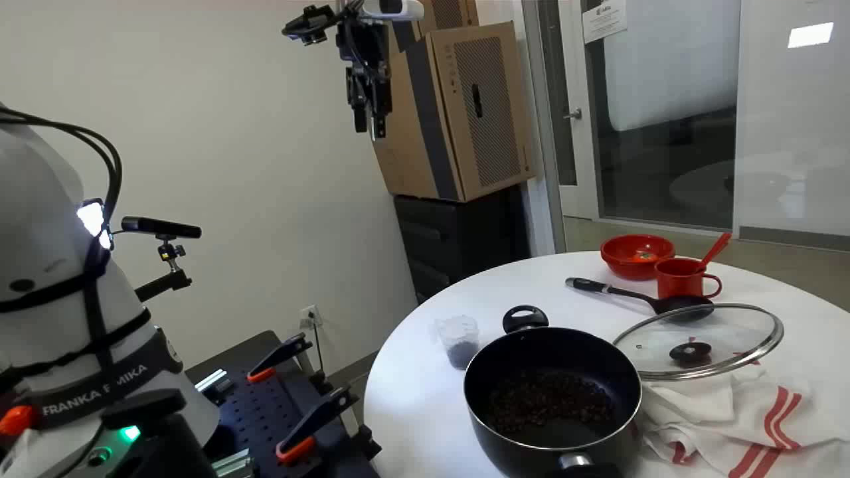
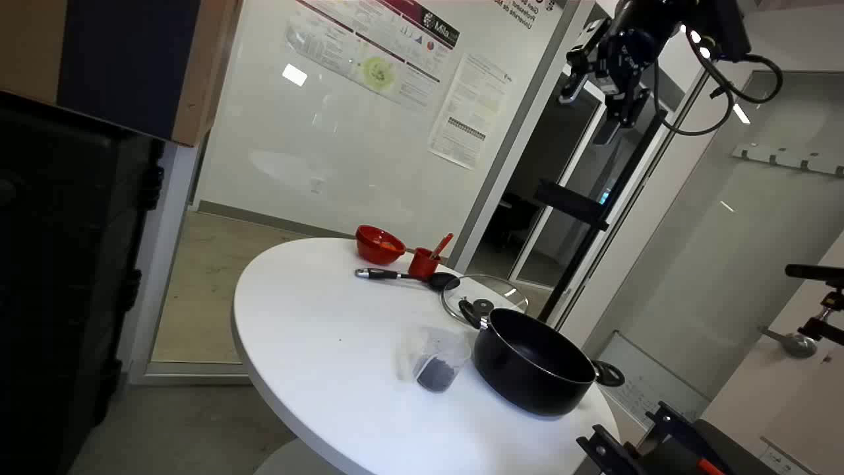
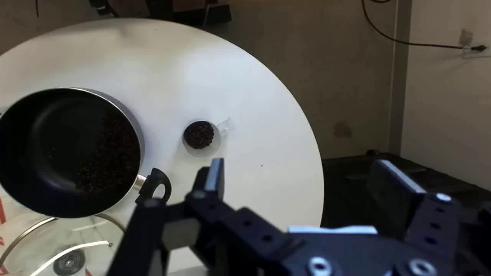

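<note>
High above the white table (image 1: 414,382), my gripper stands open with nothing between its fingers. A large black pot (image 1: 518,446) on the table has dark beans (image 1: 550,402) spread over part of its floor. Next to it, a small clear measuring cup (image 3: 209,149) is partly filled with more dark beans; its short handle points away from the pot in the wrist view. The glass lid (image 1: 749,342) with a black knob lies beside the pot, off its rim. In exterior view 2 the gripper (image 2: 589,119) hangs at the upper right, well clear of everything on the table.
A red bowl (image 1: 617,256), a red mug (image 1: 677,280) with a red utensil in it, and a black ladle (image 1: 621,291) lie at the table's far side. A white towel with red stripes (image 1: 749,434) is bunched by the pot. Bare tabletop surrounds the cup's outer side.
</note>
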